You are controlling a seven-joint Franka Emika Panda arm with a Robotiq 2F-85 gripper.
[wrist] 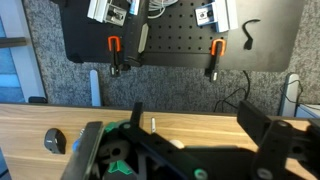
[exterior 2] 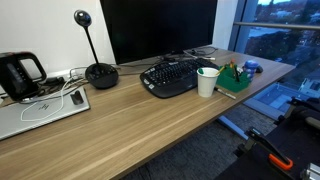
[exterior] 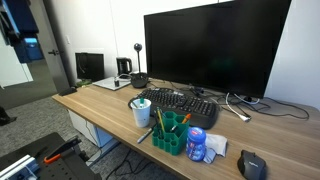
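Note:
At the wrist view's lower edge, my gripper appears open, its dark fingers spread apart above the desk's front edge, with no held thing visible. Part of the arm [exterior: 18, 22] shows at the upper left of exterior view 1, away from the desk objects. A white cup [exterior: 142, 113] with something sticking out of its top stands on the desk. Beside it is a green organizer [exterior: 168, 142] holding pens and other slim items. A blue container [exterior: 196, 144] stands close to the organizer, with a pale cloth [exterior: 215, 146] behind it.
A mouse [exterior: 252, 165] lies at the desk's front right. The keyboard [exterior: 185, 103] and large monitor [exterior: 215, 45] stand behind. Bare wood [exterior 2: 110, 125] stretches along the desk's other end. A black platform with clamps [wrist: 180, 35] lies across a floor gap.

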